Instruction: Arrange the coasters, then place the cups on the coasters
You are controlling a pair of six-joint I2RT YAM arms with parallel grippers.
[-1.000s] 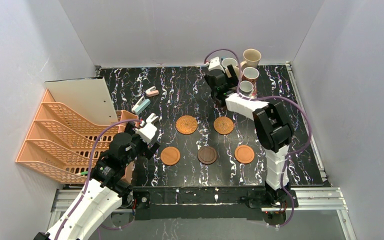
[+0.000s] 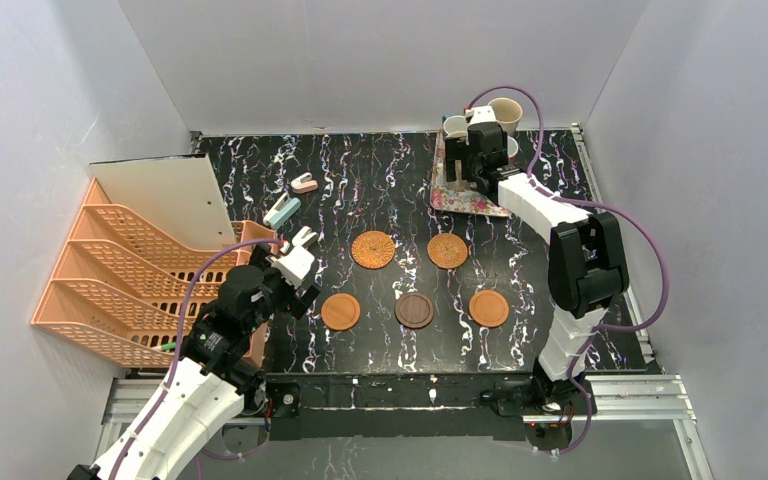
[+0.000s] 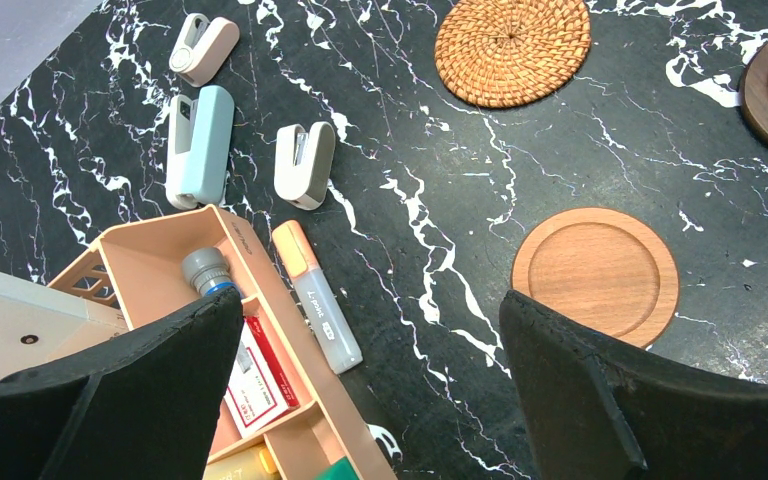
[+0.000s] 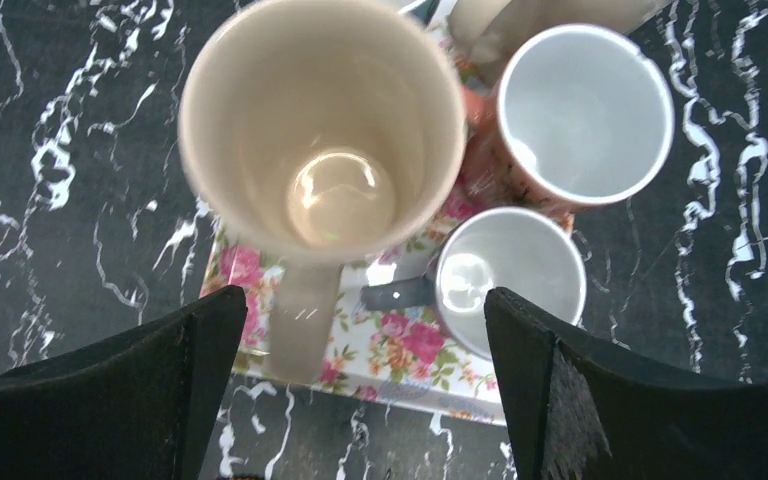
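Several cups stand on a floral tray [image 2: 475, 203] at the back right. In the right wrist view, a large beige cup [image 4: 260, 150] points its handle between my fingers. Beside it are a small white cup [image 4: 545, 275] with a grey handle and a terracotta cup [image 4: 600, 110] with a white inside. My right gripper is open over the tray, holding nothing. Woven coasters [image 2: 372, 249] and wooden coasters [image 2: 489, 308] lie bare mid-table. My left gripper is open and empty above the organizer's edge, near a wooden coaster [image 3: 596, 275].
An orange organizer [image 2: 110, 285] with compartments fills the left side. Staplers [image 3: 305, 165] and a highlighter [image 3: 317, 297] lie near it. Another beige cup [image 4: 550, 20] crowds the tray's far end. Between coasters and tray the dark marbled table is clear.
My right gripper has shifted rightward over the tray and turned, now covering cups that showed before. The left arm stays still, and the coasters keep their places.
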